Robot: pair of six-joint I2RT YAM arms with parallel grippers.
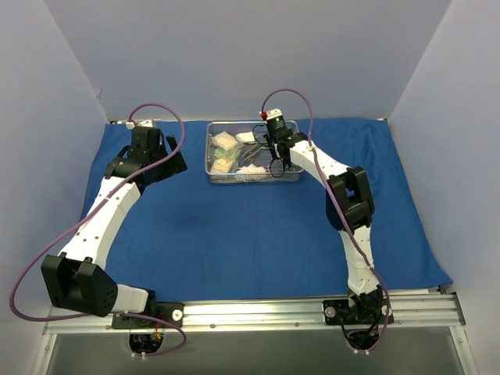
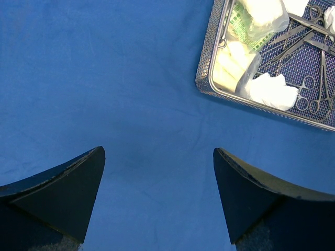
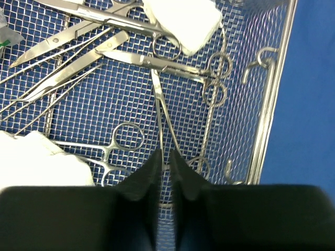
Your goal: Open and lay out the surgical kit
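Note:
A wire-mesh tray (image 1: 230,178) at the back centre holds gauze packs (image 2: 233,68), white cotton bundles (image 3: 42,162) and several steel scissors and clamps (image 3: 144,60). My right gripper is over the tray's right part, shut, its tips in front of a ringed instrument (image 3: 201,164); I see nothing clearly held between them. My left gripper stands open and empty over the blue drape, left of the tray.
The blue drape (image 1: 250,234) covers the table and is bare in front of and beside the tray. Grey walls (image 1: 445,180) stand at the back and both sides.

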